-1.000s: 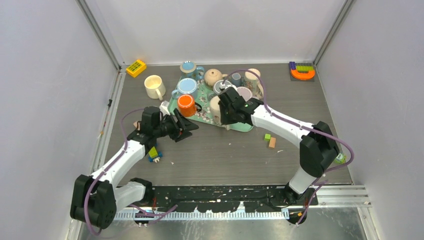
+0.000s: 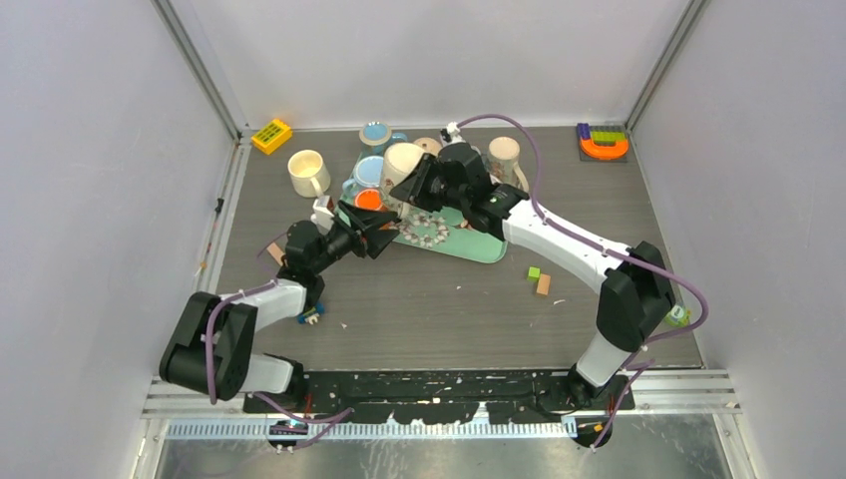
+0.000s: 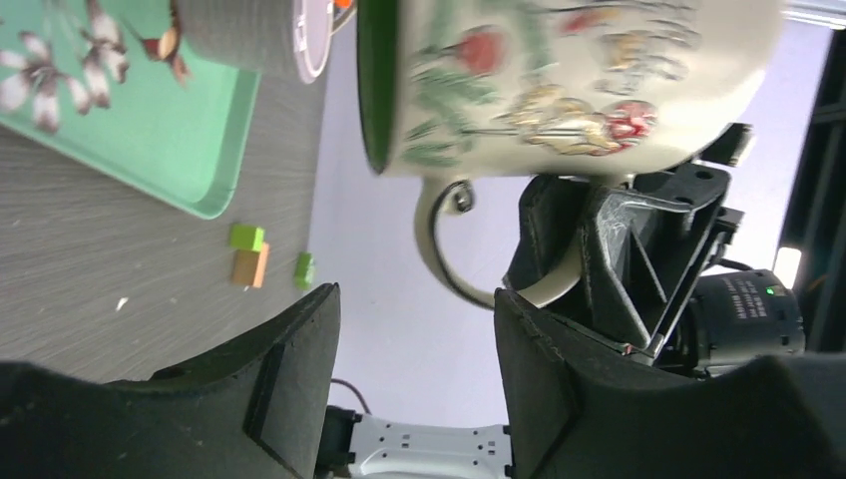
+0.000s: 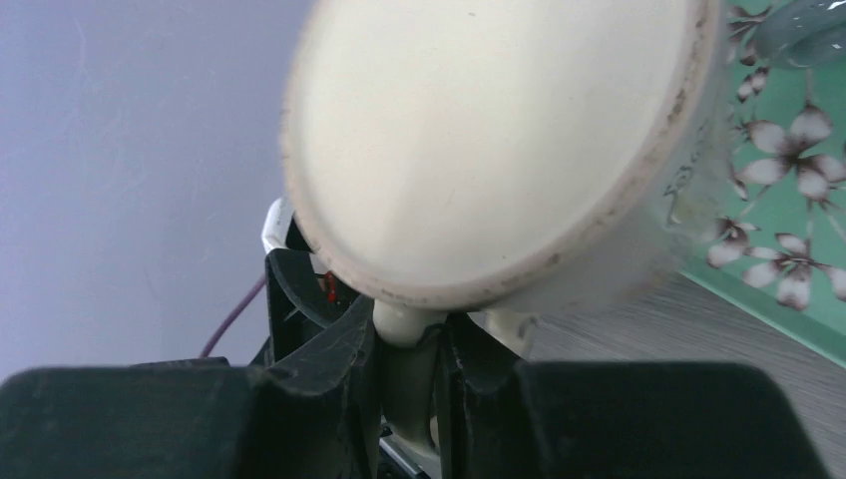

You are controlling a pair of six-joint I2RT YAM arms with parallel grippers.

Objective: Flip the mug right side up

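Observation:
A cream mug (image 2: 399, 170) with a printed pattern hangs raised over the green tray (image 2: 479, 249), its base toward the right wrist camera and its side showing in the left wrist view (image 3: 569, 80). My right gripper (image 2: 409, 192) is closed on the mug's handle (image 4: 404, 321). My left gripper (image 2: 384, 232) stands open just below and in front of the mug; in the left wrist view its fingers (image 3: 279, 379) are apart, beneath the handle, with nothing between them.
Several mugs crowd the tray and the back. A cream mug (image 2: 307, 172) stands at left. Small blocks (image 2: 539, 281) lie at front right, toys (image 2: 602, 142) at back right. The front middle of the table is clear.
My right gripper has lifted the mug and carried it left and toward the back. My left gripper has moved rightward toward it.

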